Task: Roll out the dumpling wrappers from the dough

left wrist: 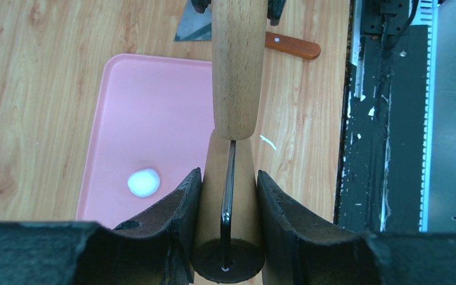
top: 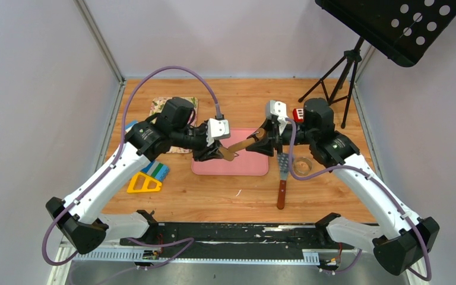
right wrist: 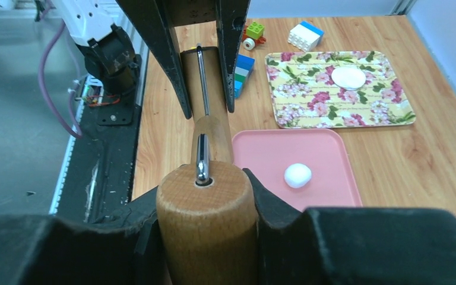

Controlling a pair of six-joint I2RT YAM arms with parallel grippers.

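Observation:
A wooden rolling pin (top: 242,144) is held in the air over the pink board (top: 228,167), spanning both grippers. My left gripper (top: 219,153) is shut on one end, as the left wrist view (left wrist: 225,214) shows. My right gripper (top: 260,142) is round the other end, the wood (right wrist: 208,231) between its fingers; whether it grips tightly is unclear. A small white dough ball (left wrist: 143,182) lies on the pink board. A flat white round piece (right wrist: 348,78) lies on the floral tray (right wrist: 291,107).
A metal spatula with wooden handle (top: 281,193) and a glass bowl (top: 303,166) lie right of the board. Toy blocks (top: 156,171) and a yellow piece (top: 143,184) are at left. A black stand (top: 347,71) stands at back right.

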